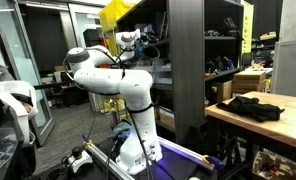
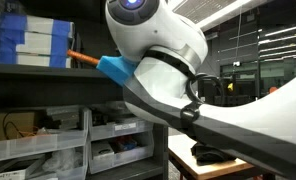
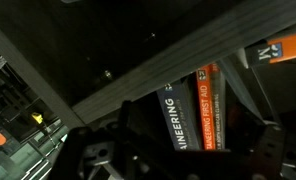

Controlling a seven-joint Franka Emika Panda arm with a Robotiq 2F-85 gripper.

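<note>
In the wrist view my gripper stands open, its fingers wide apart at the lower left and lower right. Between them and further off, several books stand with spines showing. One is a dark spine with white lettering (image 3: 176, 116); beside it is an orange first aid book (image 3: 205, 106). Nothing is visibly held. Exterior view 1 has the white arm (image 1: 138, 88) raised, with its hand at the upper shelf and the fingers too small to make out. The arm (image 2: 168, 60) fills much of exterior view 2; the gripper is outside it.
A dark shelf board (image 3: 173, 65) crosses the wrist view diagonally, close above the books. An orange-labelled item (image 3: 288, 46) lies at the right. Clear bins (image 2: 48, 145) fill the lower shelves. A black cloth (image 1: 251, 107) lies on the wooden table (image 1: 278, 127).
</note>
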